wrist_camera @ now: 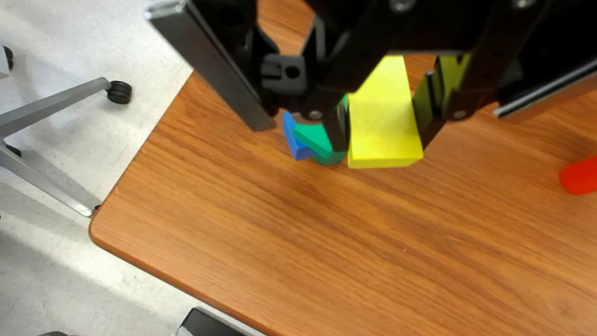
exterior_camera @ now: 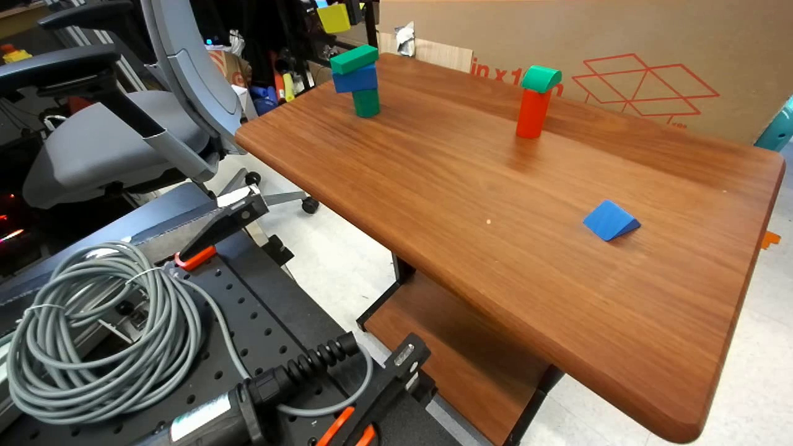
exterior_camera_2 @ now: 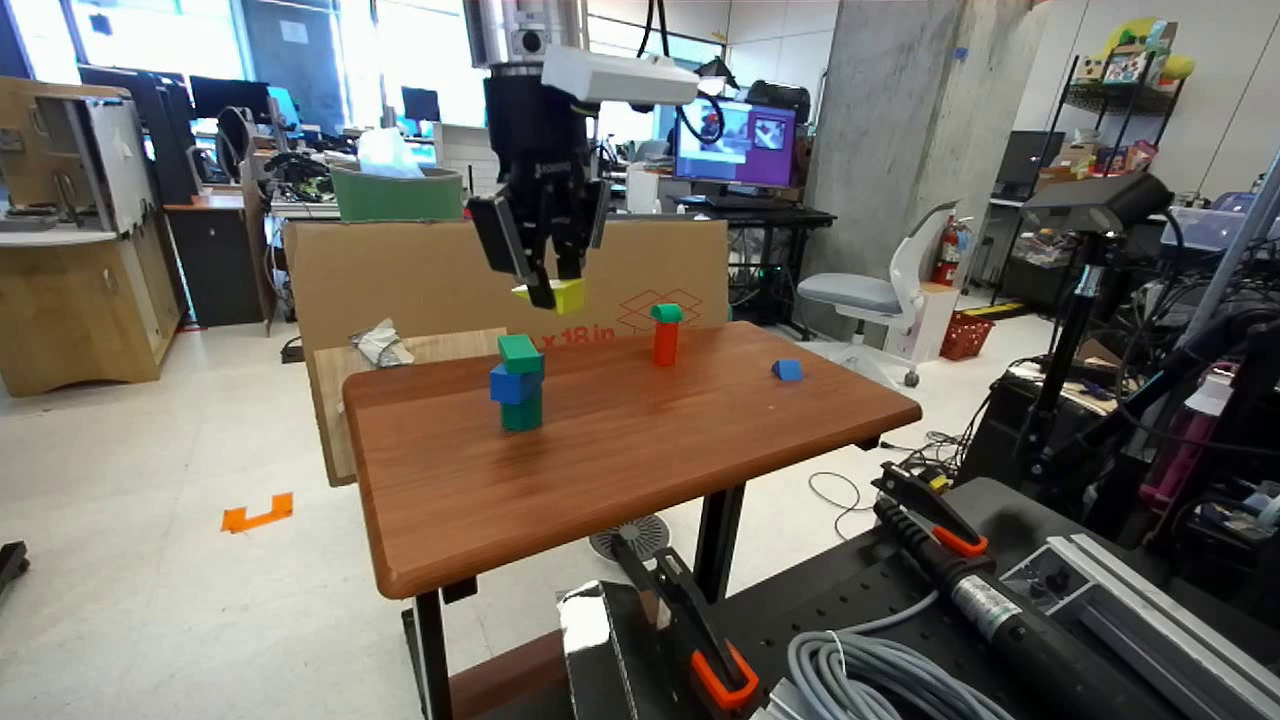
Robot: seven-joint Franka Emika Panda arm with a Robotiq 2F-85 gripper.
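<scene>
A yellow block [wrist_camera: 386, 120] is held between the fingers of my gripper, which is shut on it in the air. Below and to one side of it in the wrist view stands a stack, partly hidden by a finger. That stack has a green cylinder [exterior_camera: 366, 103] at the bottom, a blue block [exterior_camera: 355, 78] across it and a green block [exterior_camera: 354, 59] on top. In exterior view 2 the yellow block [exterior_camera_2: 567, 296] hangs higher than the stack's green top block [exterior_camera_2: 519, 353], apart from it.
A red cylinder [exterior_camera: 533, 114] stands upright, capped by a green half-round block [exterior_camera: 541, 78]. A blue wedge [exterior_camera: 611, 220] lies alone on the wooden table [exterior_camera: 476, 245]. Most of the tabletop is clear. A cardboard sheet [exterior_camera_2: 396, 270] rises behind the table.
</scene>
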